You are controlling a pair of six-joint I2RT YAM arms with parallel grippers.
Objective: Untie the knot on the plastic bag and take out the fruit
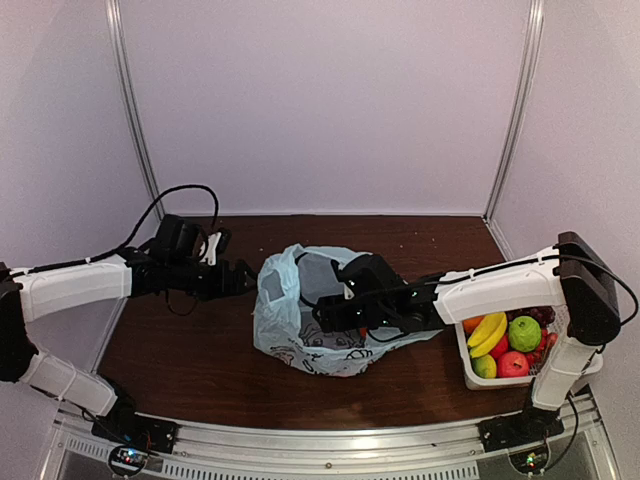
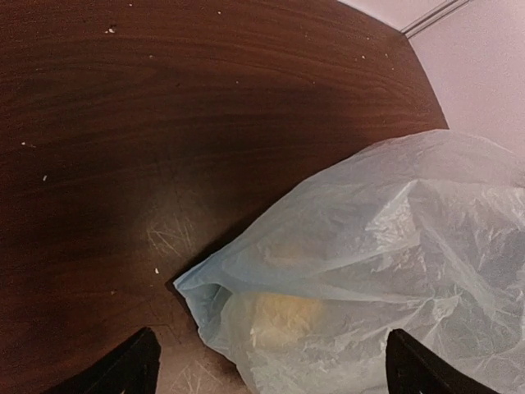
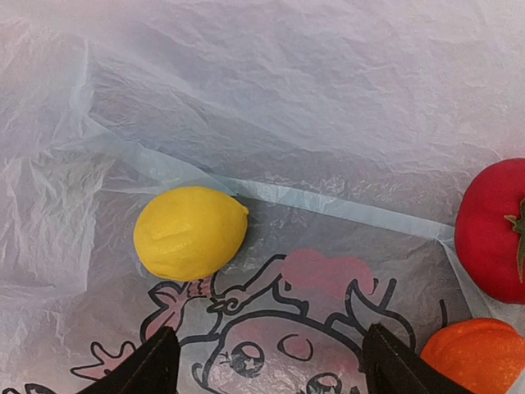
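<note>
The pale blue plastic bag lies open on the table with its mouth spread. Inside it, the right wrist view shows a yellow lemon-like fruit, a red tomato-like fruit and an orange fruit. My right gripper reaches into the bag's mouth, open, with only bag print between its fingers. Just left of the bag is my left gripper, open. Between and beyond its fingers, the left wrist view has the bag's side, a yellowish shape showing through.
A white basket at the right holds bananas, a green fruit, a red fruit and others, partly under the right arm. Bare table lies left and in front of the bag.
</note>
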